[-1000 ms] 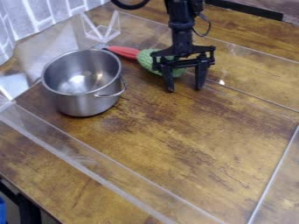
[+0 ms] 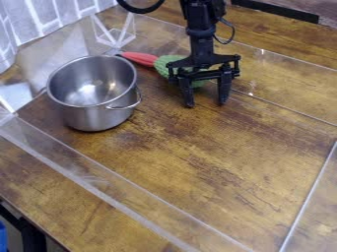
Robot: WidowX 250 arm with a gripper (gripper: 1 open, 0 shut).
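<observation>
My black gripper (image 2: 203,77) is low on the wooden table (image 2: 211,177), over a green brush-like object (image 2: 170,67) with a red handle (image 2: 138,58). The gripper's fingers straddle or rest beside the green part; whether they are closed on it cannot be told. A large steel pot (image 2: 93,91) with a side handle stands upright to the left.
A pale, translucent item (image 2: 16,89) lies at the far left edge. The front and right of the table are clear, crossed by pale straight lines. Open wood also shows at the back right.
My gripper has shifted very slightly to the left over the green object; the pot is where it was.
</observation>
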